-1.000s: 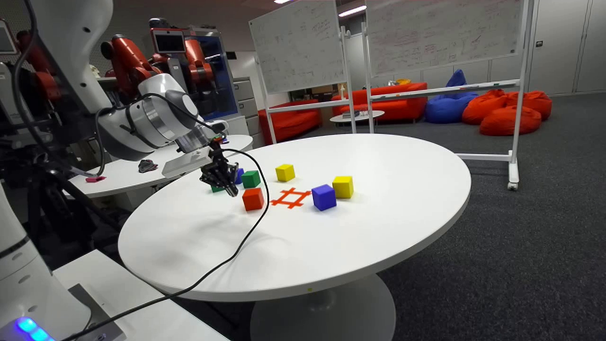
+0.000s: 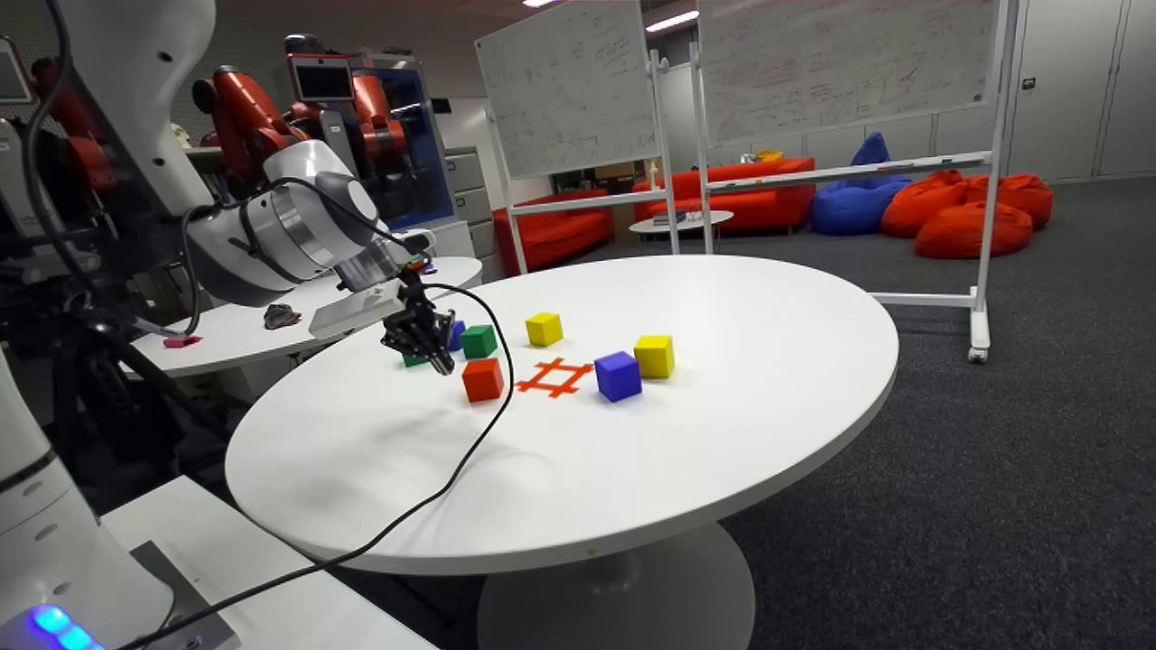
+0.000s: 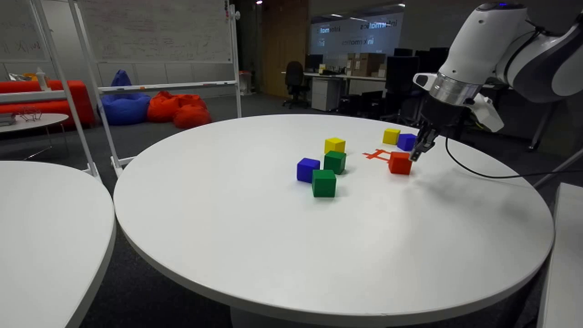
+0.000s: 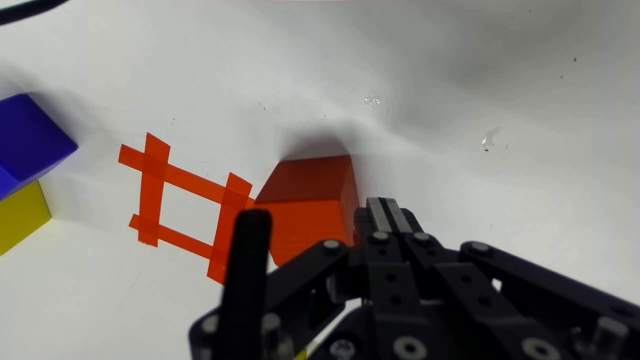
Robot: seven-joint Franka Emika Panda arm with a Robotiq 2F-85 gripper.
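Note:
Beside the red cube, my gripper is shut, with nothing between its fingers. The fingertips are at the cube's side away from the tape; whether they touch it I cannot tell. In exterior view 1 the red cube rests on the white table just left of a square of crossed red tape. From the other side, exterior view 2 has the gripper low at the right of the red cube. In the wrist view the red tape lies flat, its near corner by the cube.
Right of the tape stand a blue cube and a yellow cube. Another yellow cube, two green cubes and a second blue cube form a loose group. A black cable hangs in front. Much of the table is clear.

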